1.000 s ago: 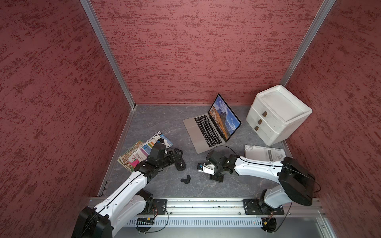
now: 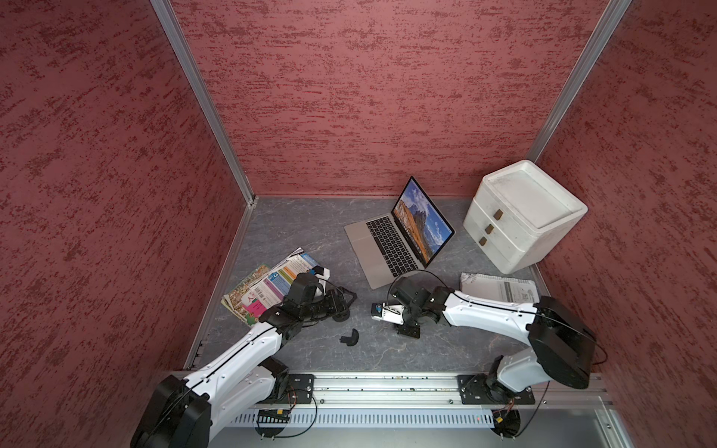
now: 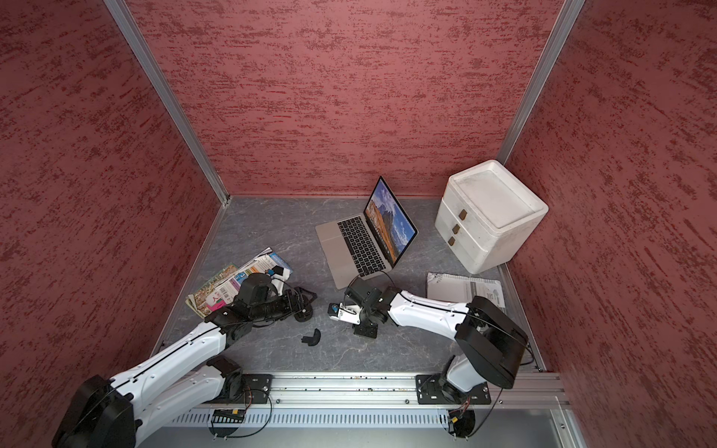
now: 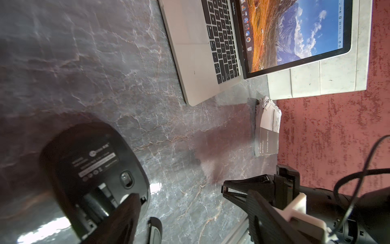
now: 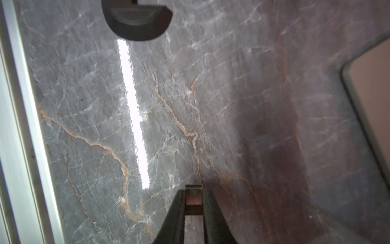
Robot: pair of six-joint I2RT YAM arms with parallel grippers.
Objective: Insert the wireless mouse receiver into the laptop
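The laptop stands open at the table's middle. A black mouse lies bottom-up, its battery compartment uncovered, beneath my left gripper, whose fingers are spread apart with nothing clearly held between them. A dark curved piece, apparently the mouse's cover, lies nearer the front edge. My right gripper hangs over bare table right of the mouse; its fingertips are close together with a small dark piece between them, too unclear to identify as the receiver.
Magazines lie at the left, a white drawer unit at the back right, papers at the right. An aluminium rail runs along the front edge. The back left is clear.
My left gripper has moved slightly right over the mouse since a second ago. My right arm shifted a little and stands near its earlier position.
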